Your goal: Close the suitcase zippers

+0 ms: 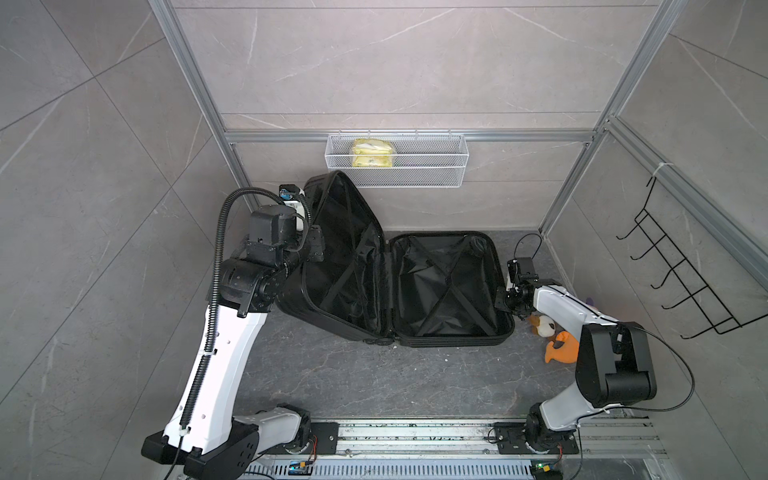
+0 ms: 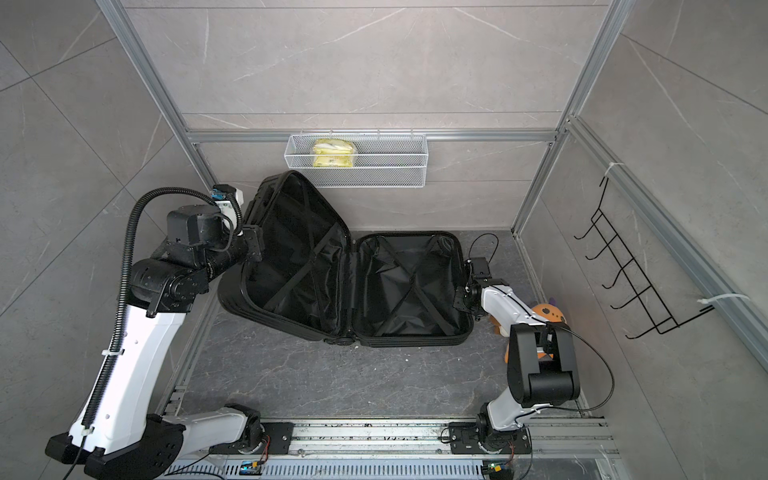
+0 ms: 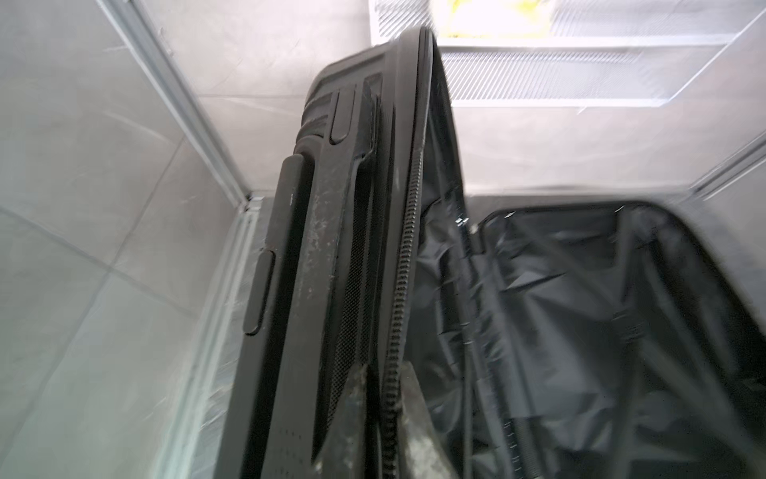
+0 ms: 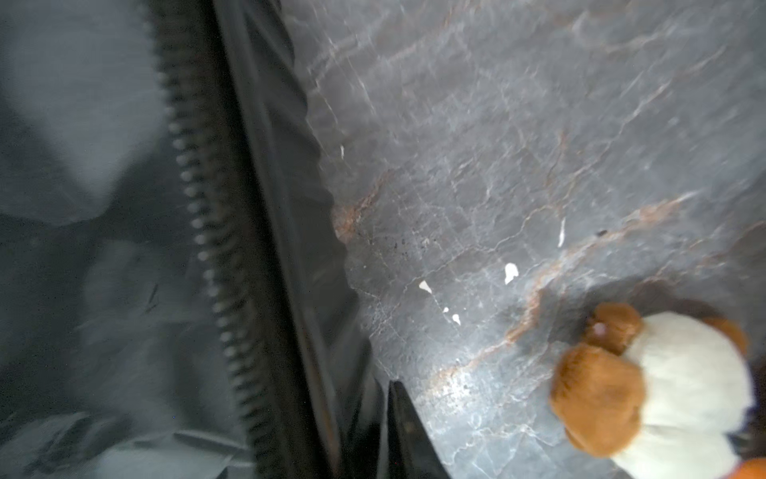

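A black suitcase lies spread open on the floor, its right half (image 1: 448, 329) flat and its left half (image 1: 340, 308) tipped up toward my left arm. Along the raised half's edge runs a zipper track (image 3: 411, 215). My left gripper is shut on that zippered edge, one fingertip on each side. My right gripper (image 1: 505, 297) is low at the right half's outer side. In the right wrist view, one dark finger (image 4: 405, 435) shows close beside the rim with its zipper teeth (image 4: 219, 279); the other finger is not clear. No zipper pull can be made out.
Plush toys, one orange (image 1: 562, 348) and one brown and white (image 4: 678, 375), lie on the floor right of the suitcase. A white wire basket (image 1: 432, 160) hangs on the back wall, and a black hook rack (image 1: 680, 272) on the right. Floor in front is clear.
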